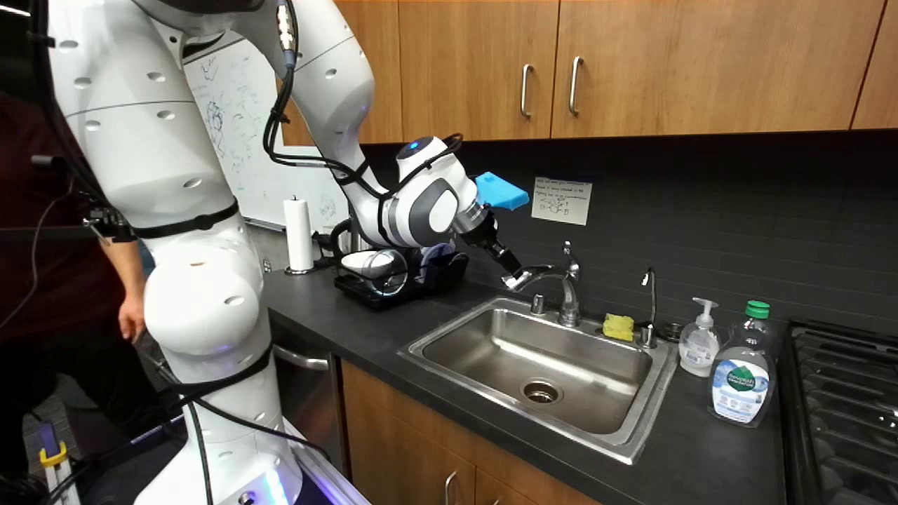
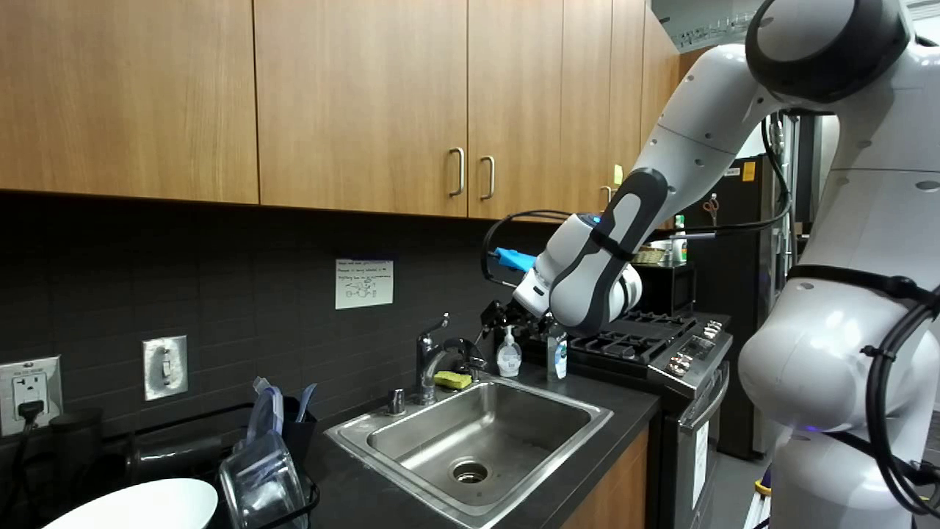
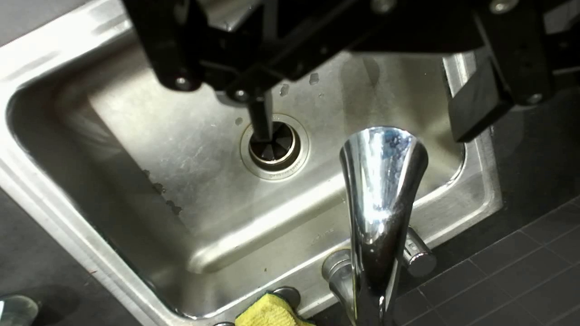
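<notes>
My gripper stands open in the wrist view, its two black fingers (image 3: 262,117) spread wide with nothing held. Between them in that view, a little lower, appears the end of the chrome faucet (image 3: 383,174); whether either finger touches it, I cannot tell. From exterior view 1, the black gripper (image 1: 507,264) is angled down at the tip of the faucet spout (image 1: 539,274). The empty steel sink (image 1: 497,349) lies below. In exterior view 2 the arm's wrist hides most of the gripper.
On the sink's back edge sits a yellow sponge (image 1: 619,327), beside a thin second tap (image 1: 649,307). Soap bottle (image 1: 699,341) and detergent bottle (image 1: 741,383) stand right of the sink, near the stove (image 1: 846,404). A dish rack (image 1: 400,282) is at left.
</notes>
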